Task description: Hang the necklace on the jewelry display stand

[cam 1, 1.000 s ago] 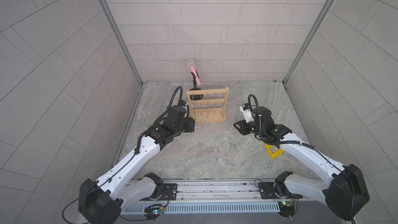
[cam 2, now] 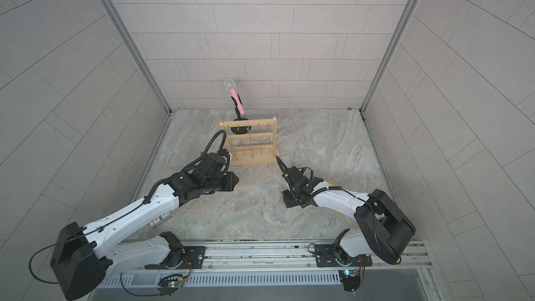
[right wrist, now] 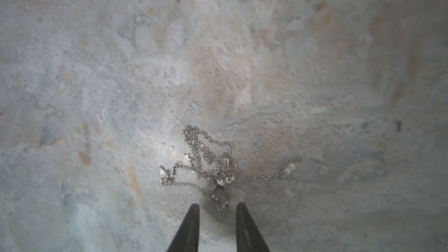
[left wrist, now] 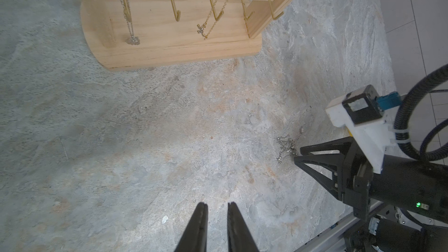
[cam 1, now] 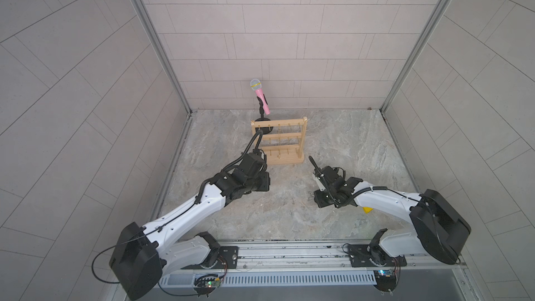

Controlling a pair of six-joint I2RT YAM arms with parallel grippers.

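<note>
A tangled silver chain necklace (right wrist: 205, 168) with small charms lies on the stone surface. My right gripper is low beside it, fingers apart with nothing visibly held; in the left wrist view its tips are at the necklace's edge. My left gripper hangs open and empty over bare surface, in front of the wooden display stand (left wrist: 177, 51). The stand has rows of brass hooks; two chains with pendants hang on it in the left wrist view.
A pink microphone (cam 1: 262, 100) on a black stand is behind the display. A yellow object (cam 1: 367, 209) lies at the right, partly hidden by my right arm. The middle foreground is mostly clear.
My right arm has moved down and toward the front left, over the necklace. My left arm has shifted right and slightly toward the front.
</note>
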